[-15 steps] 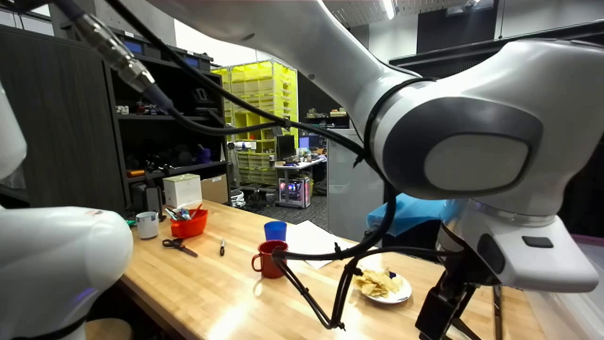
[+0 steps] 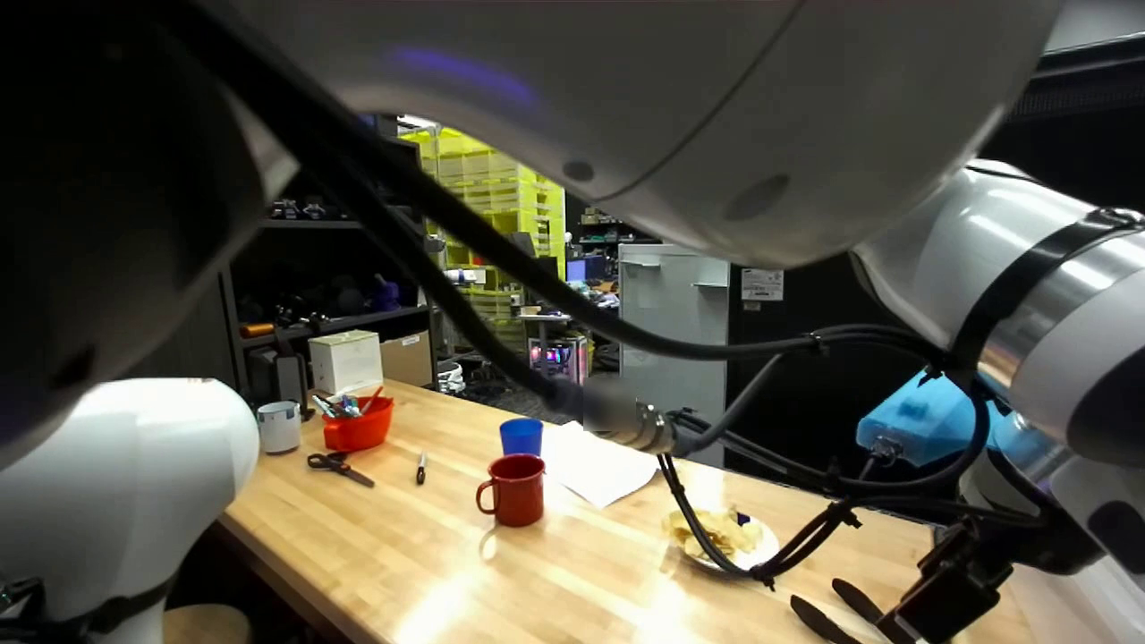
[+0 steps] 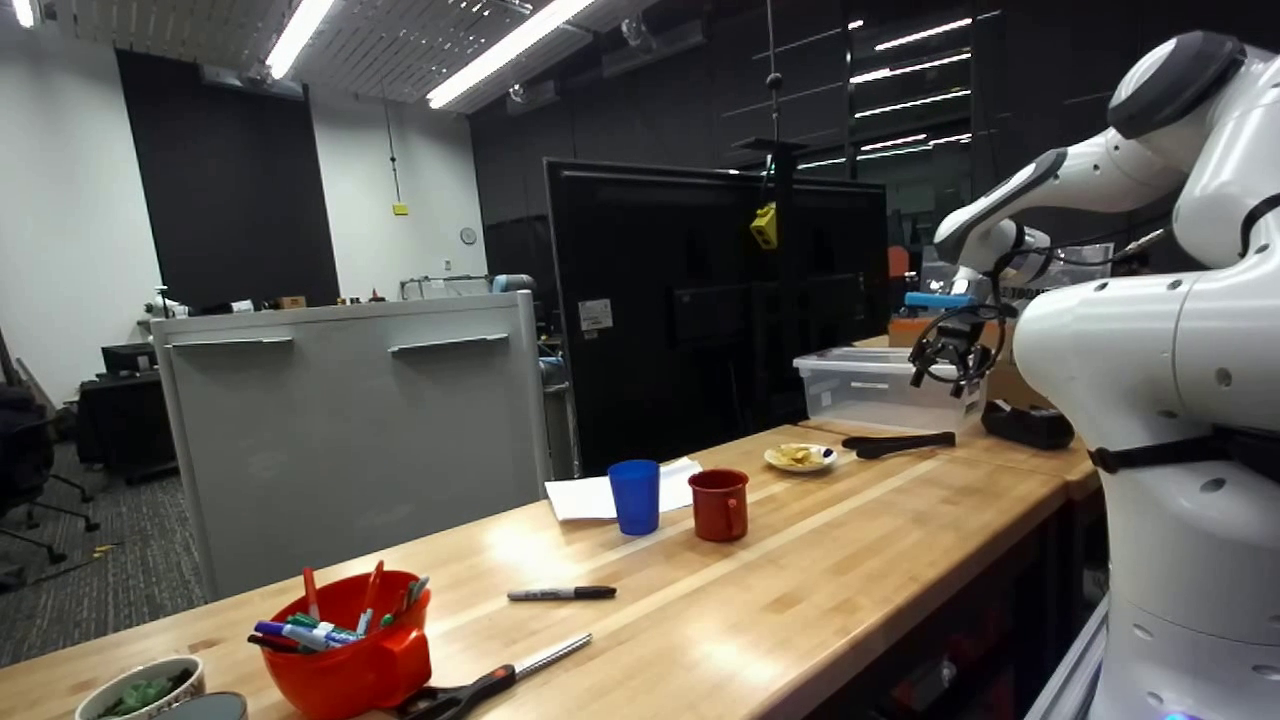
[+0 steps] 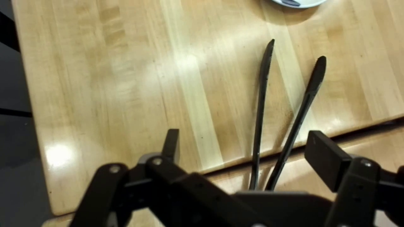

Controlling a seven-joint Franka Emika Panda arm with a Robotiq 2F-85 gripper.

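Observation:
Black tongs (image 4: 261, 109) lie on the wooden table, their two arms spread apart and crossing the seam between tabletops. In the wrist view my gripper stands open above them, with the tongs' arms passing through the space between its fingers, nearer the right one, and their rear end hidden behind the gripper body. Exterior view 2 shows the gripper (image 3: 939, 382) raised clear of the table, near the tongs (image 3: 897, 444). Beyond their tips is a white plate (image 3: 800, 458) of chips with a small dark item at its edge.
A red mug (image 3: 720, 504), blue cup (image 3: 635, 497) and white paper (image 3: 581, 499) occupy mid-table. Farther along are a marker (image 3: 561, 593), scissors (image 3: 492, 682) and a red pen container (image 3: 348, 660). A clear plastic bin (image 3: 882, 394) stands behind the tongs.
In exterior view 1 the arm has swung and the gripper has shifted right, away from the plate. The tongs' tips now show left of it. The table objects have stayed put.

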